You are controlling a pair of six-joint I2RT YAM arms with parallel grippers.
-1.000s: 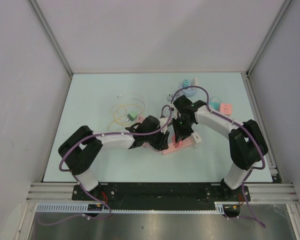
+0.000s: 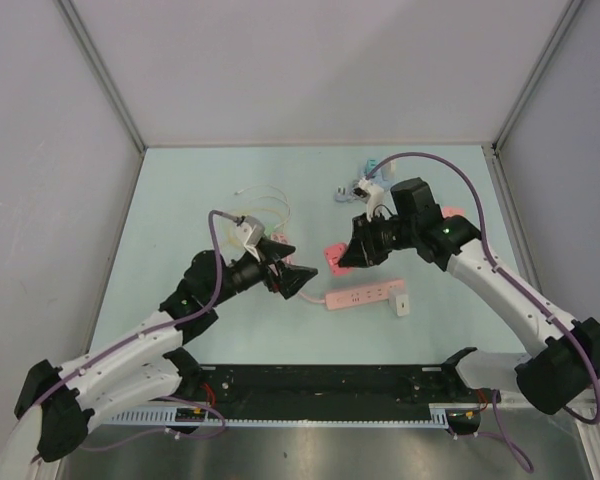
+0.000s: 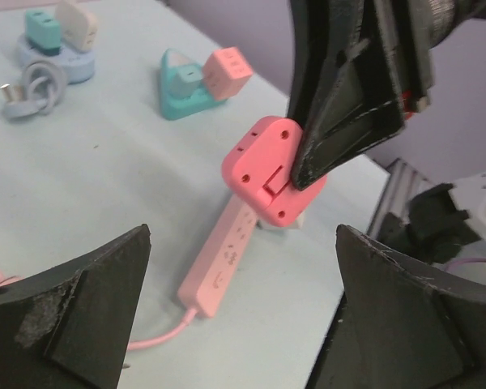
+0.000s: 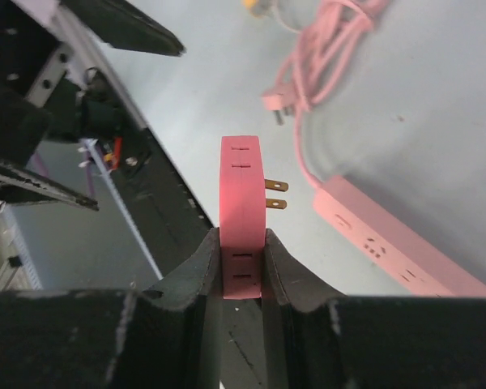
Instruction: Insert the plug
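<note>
The flat pink plug [image 4: 242, 178] is held upright in my right gripper, which is shut on its lower part. Two brass prongs [image 4: 276, 194] stick out sideways from it, bare. In the top view the plug [image 2: 335, 259] appears just behind the pink power strip [image 2: 358, 295]; the left wrist view shows it raised clear of the strip [image 3: 220, 255], its hexagonal face showing. My left gripper stands open with nothing between its fingers, left of the strip in the top view.
A white adapter [image 2: 400, 302] sits at the strip's right end. The strip's pink cord [image 4: 332, 49] is bundled, with its own plug [image 4: 279, 99]. At the back are a blue base [image 3: 73, 65] and a teal piece with a pink cube [image 3: 227, 73]. Front left of the table is clear.
The right gripper has lifted the pink plug up and away from the strip, slightly back and left. The left gripper has drawn off leftward from near the strip's left end and risen.
</note>
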